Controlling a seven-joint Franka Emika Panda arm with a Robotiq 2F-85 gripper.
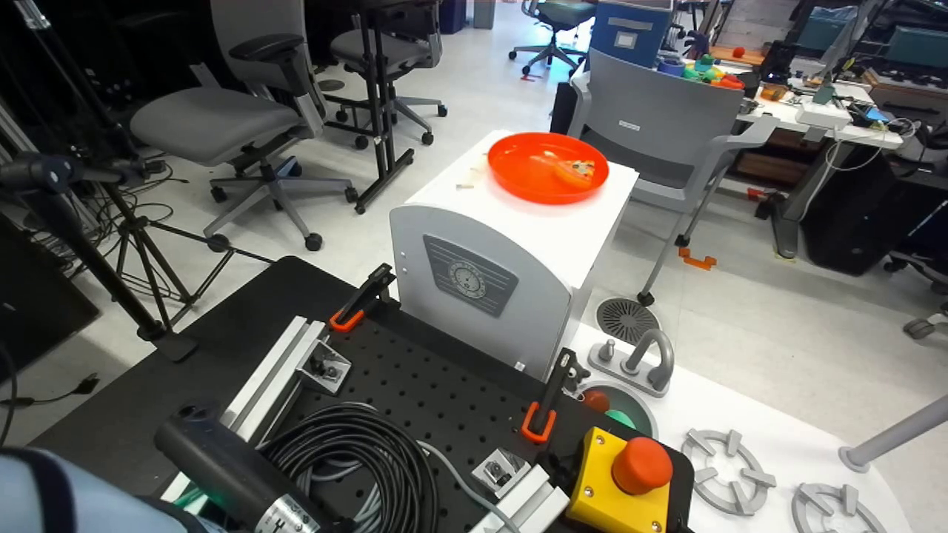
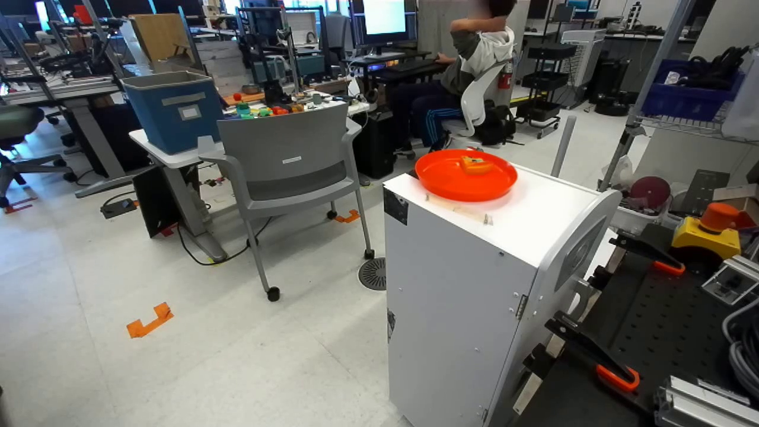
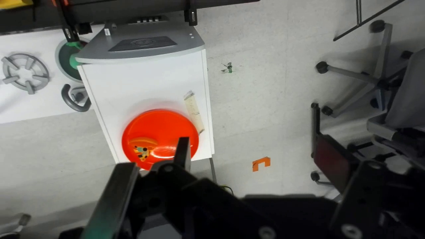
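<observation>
An orange-red plate rests on the white top of a box-shaped cabinet. Lying in the plate is a small orange piece with a coloured, pizza-like top, which also appears in the wrist view as an orange wedge. From above, in the wrist view, my gripper is open. Its dark fingers stand apart in front of the plate's near edge, overlapping part of it in the picture. Nothing shows held between them. Neither exterior view shows the gripper.
A strip of tape lies on the cabinet top beside the plate. The toy sink holds a red and a green item, near a faucet and burners. Clamps and an emergency stop edge the black bench.
</observation>
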